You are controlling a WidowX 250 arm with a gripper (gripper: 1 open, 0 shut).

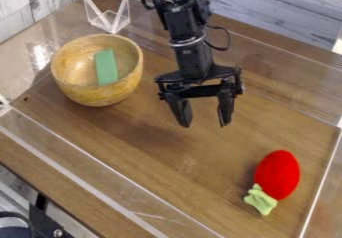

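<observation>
My black gripper [205, 112] hangs over the middle of the wooden table, open, with nothing between its fingers. To its left a wooden bowl [124, 84] holds a green rectangular block [106, 67]. At the lower right lies a red oval object [277, 172] with a pale green end [261, 201], apart from the gripper.
A white angular object [108, 12] stands at the back left behind the bowl. The table [160, 182] is bare in the front middle and at the right behind the red object. A pale slatted surface lies beyond the back edge.
</observation>
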